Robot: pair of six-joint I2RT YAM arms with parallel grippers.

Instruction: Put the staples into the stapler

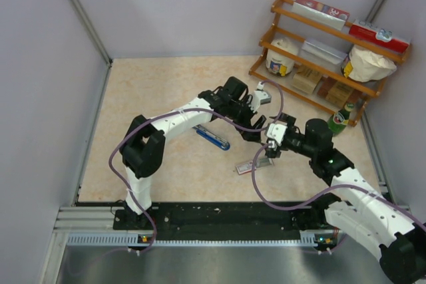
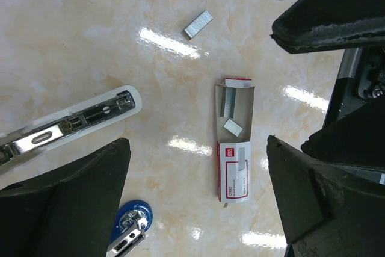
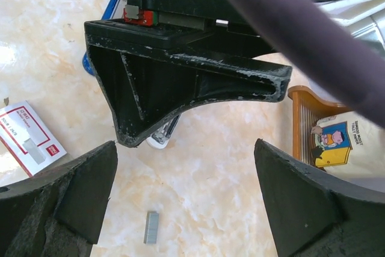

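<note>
Over the table's middle, my left gripper and right gripper hover close together, both open and empty. In the left wrist view, a white-edged stapler part with an exposed dark channel lies left of the left fingertips. A blue stapler piece shows below it; whether they join is hidden. The opened staple box lies below the left gripper, holding a grey strip and a small pale block. One loose staple strip rests on the table beneath the right gripper, between its fingertips in view but well below.
A wooden shelf with boxes and tubs fills the back right, a green bottle beside it. Purple cables loop from both arms, one across the right wrist view. Table at the left is bare.
</note>
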